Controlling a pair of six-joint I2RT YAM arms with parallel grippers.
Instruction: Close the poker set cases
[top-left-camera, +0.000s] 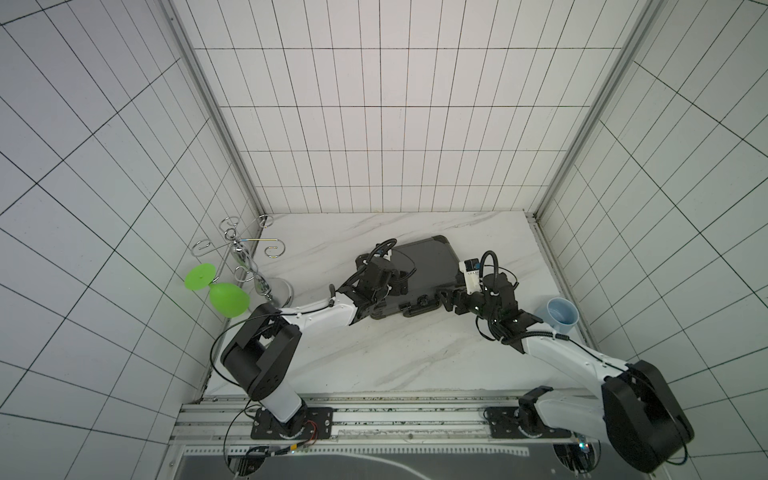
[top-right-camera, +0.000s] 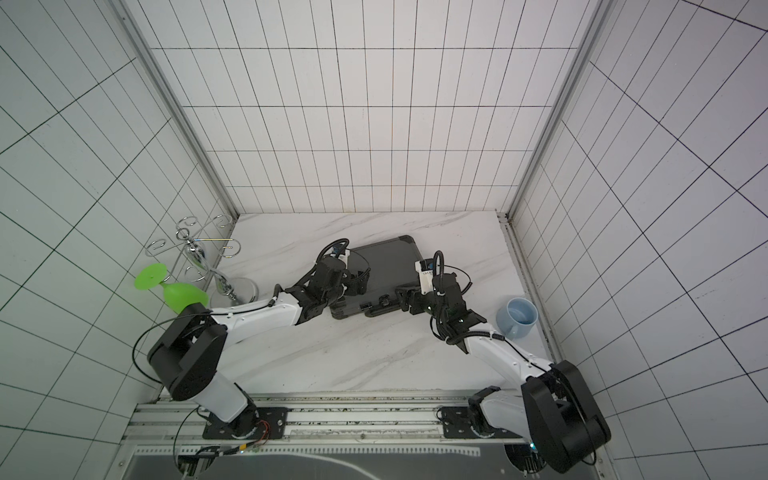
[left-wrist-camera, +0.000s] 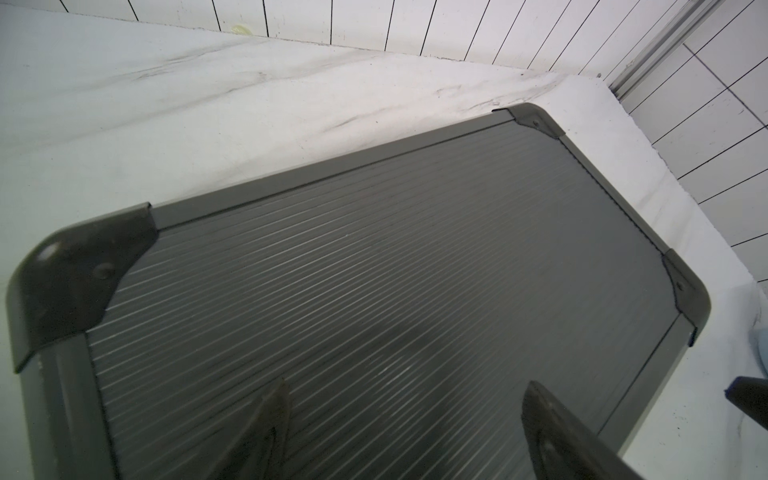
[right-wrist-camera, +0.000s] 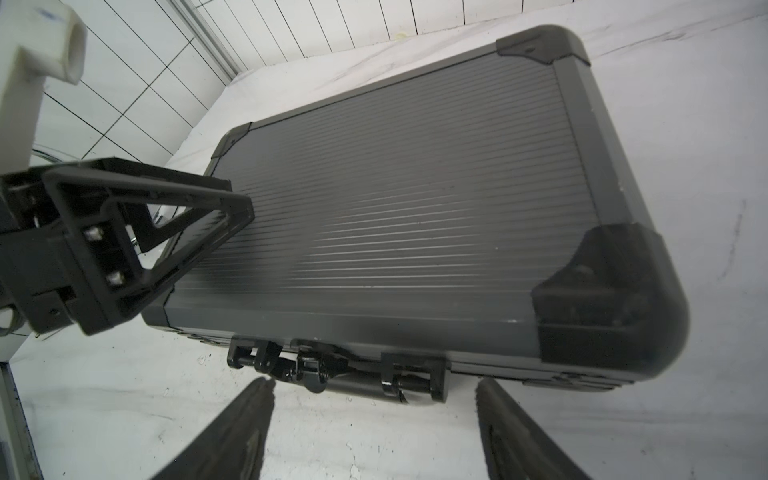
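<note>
A dark grey ribbed case (right-wrist-camera: 400, 192) lies on the white marbled table, its lid down. Its front side carries a black handle (right-wrist-camera: 344, 382) and a small latch (right-wrist-camera: 310, 369). Over the left part of the lid sits my left gripper, fingers apart, with only the lid surface showing between them. My right gripper is open in front of the case, near the handle side, and nothing is between its fingers. In the top right view the left gripper partly covers the case (top-right-camera: 392, 264).
A metal stand (top-left-camera: 254, 272) with green glass-like pieces (top-left-camera: 229, 300) stands at the left. A blue mug (top-left-camera: 560, 314) is by the right wall. Table space in front of the case is clear.
</note>
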